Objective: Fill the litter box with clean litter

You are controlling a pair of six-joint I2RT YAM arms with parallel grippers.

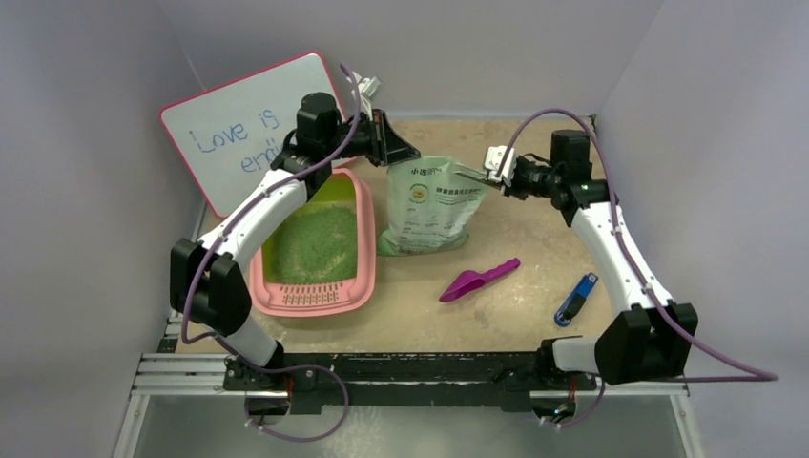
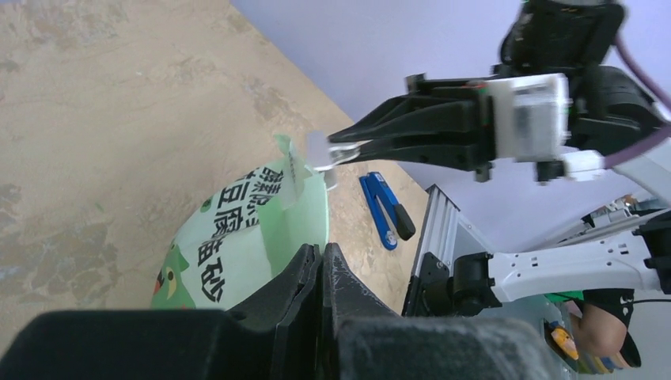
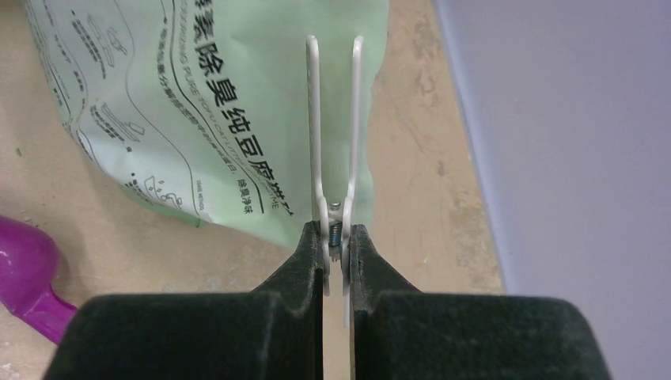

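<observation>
The pale green litter bag point(image 1: 431, 212) stands upright on the table, right of the pink litter box point(image 1: 365, 234). Green litter point(image 1: 315, 243) covers the box's floor. My left gripper point(image 1: 414, 156) is shut on the bag's upper left corner; its fingertips pinch the bag film point(image 2: 273, 237) in the left wrist view. My right gripper is shut on a white spring clip point(image 3: 315, 119). The clip's two long arms point at the bag's top and stand slightly apart. Whether they straddle the bag's edge or only overlap it, I cannot tell.
A purple scoop point(image 1: 479, 279) lies on the table in front of the bag. Farther right is a blue stapler point(image 1: 575, 301). A whiteboard point(image 1: 229, 119) leans behind the box. Bare table lies between bag and right arm.
</observation>
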